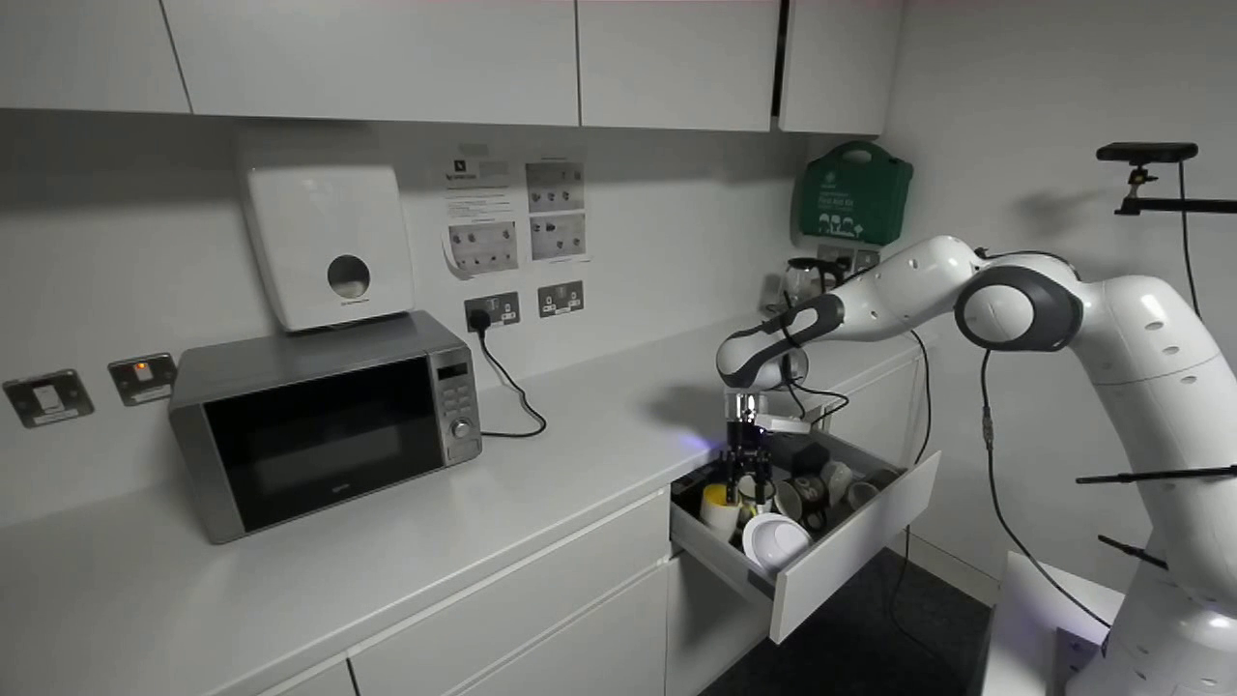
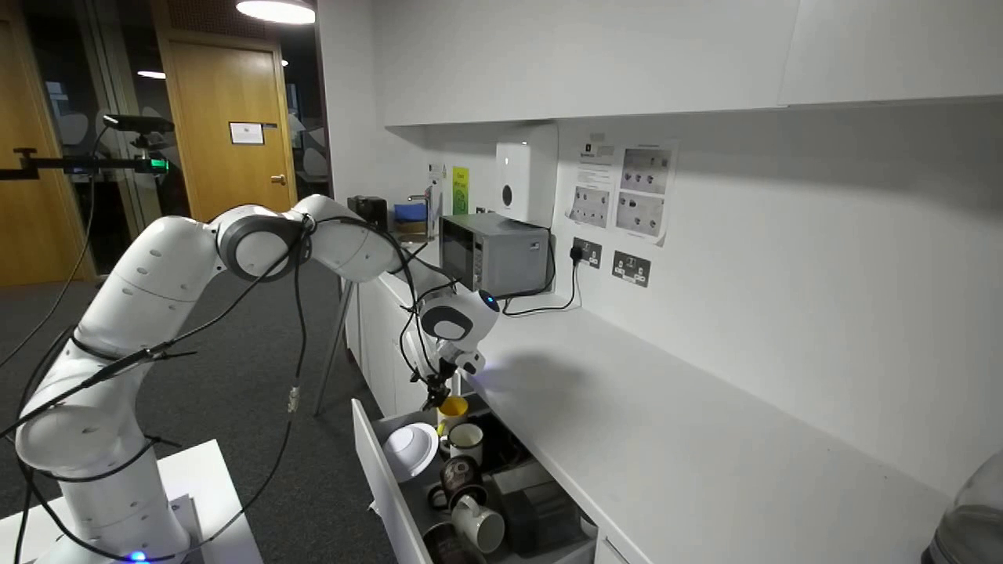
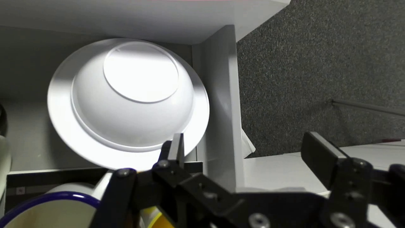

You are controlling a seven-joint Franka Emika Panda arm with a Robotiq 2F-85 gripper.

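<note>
My gripper (image 1: 745, 493) points down over the open drawer (image 1: 852, 555), near the yellow-lined mug (image 1: 719, 512) and a white mug with a dark rim (image 2: 466, 443). In the wrist view its fingers (image 3: 176, 150) stand wide apart with nothing between them. An upside-down white bowl (image 3: 133, 95) fills the upper left there, lying by the drawer's side wall (image 3: 218, 95). One finger overlaps the bowl's lower right rim in that view; contact cannot be told. Only a bit of the yellow mug (image 3: 161, 221) shows, below and behind the gripper.
Further along the drawer are a dark mug (image 2: 462, 481), a pale mug (image 2: 477, 522) and a dark box (image 2: 541, 512). The worktop (image 1: 580, 429) beside the drawer is clear. A microwave (image 1: 330, 418) stands on it at the left, and a cable hangs from the arm.
</note>
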